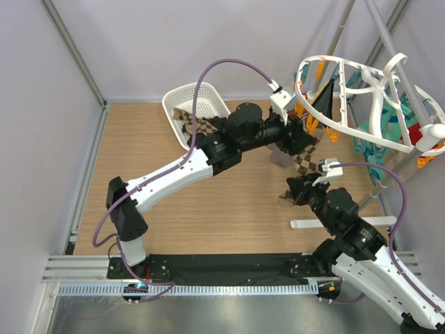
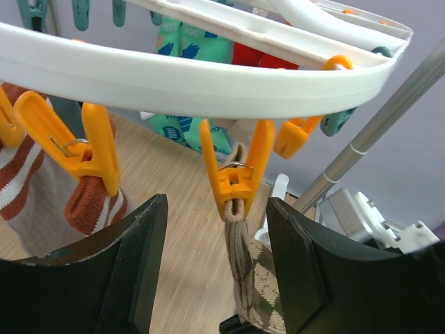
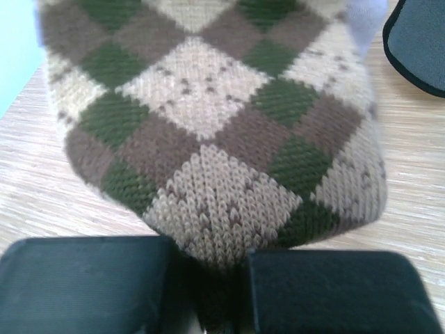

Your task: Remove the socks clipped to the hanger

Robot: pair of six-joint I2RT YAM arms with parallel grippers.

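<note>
From the white round hanger at the upper right hangs a checkered brown, cream and green sock. An orange clip grips its top edge. My right gripper is shut on the lower part of this checkered sock. My left gripper stands open beside the hanger rim, and the clip with the sock's edge appears between its fingers; whether they touch is unclear. A striped red-brown and white sock hangs from another orange clip to the left.
A white basket at the back holds a checkered sock. More clips and green packets hang from the hanger. Its metal pole rises close on the right. The table's left half is clear except for the white basket at the back.
</note>
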